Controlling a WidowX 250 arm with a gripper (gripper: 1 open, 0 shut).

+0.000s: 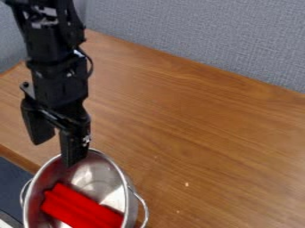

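Note:
A steel bowl with side handles [111, 176] sits at the bottom left of the camera view, with red objects [78, 210] lying inside it. My black gripper [55, 135] is open just above the far left rim of the bowl, its fingers pointing down. Nothing shows between the fingers, and part of the rim is hidden behind one fingertip.
The wooden table [215, 134] is bare to the right and behind the bowl, up to a grey wall [215, 36]. The table's left edge runs beside the bowl at the lower left.

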